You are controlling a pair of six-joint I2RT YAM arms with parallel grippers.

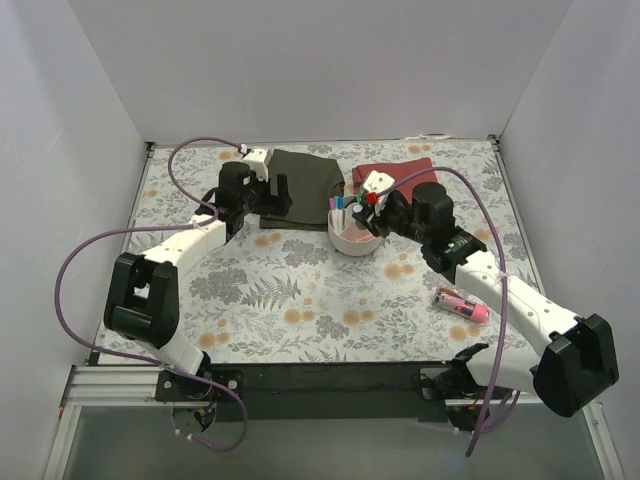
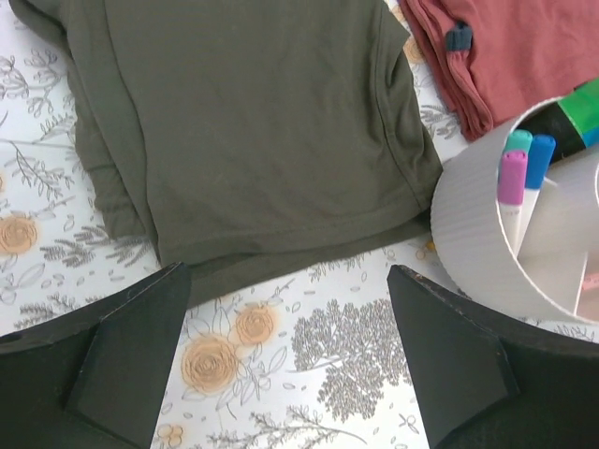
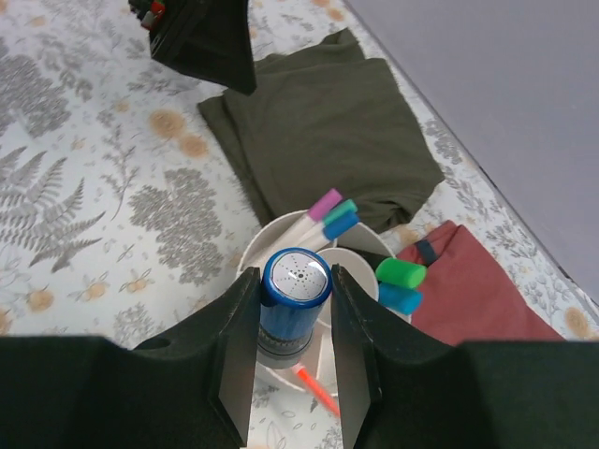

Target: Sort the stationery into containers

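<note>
A white round container (image 1: 352, 243) stands near the middle, holding pink, teal and blue-capped markers (image 2: 511, 178), a green-capped item (image 3: 401, 273), a small white cup (image 3: 354, 265) and an orange stick (image 3: 316, 388). My right gripper is shut on a blue-rimmed cylinder (image 3: 290, 323) with a pale round top. In the right wrist view the cylinder appears over the container's opening; its clearance from the inside cannot be told. My left gripper (image 1: 274, 192) is open and empty, above the dark folded cloth (image 1: 310, 175).
A folded red cloth (image 1: 415, 172) lies behind the container to the right. A pink cylindrical item (image 1: 462, 305) rests at the right, near the right arm. Flowered table surface (image 1: 280, 325) lies bare in front.
</note>
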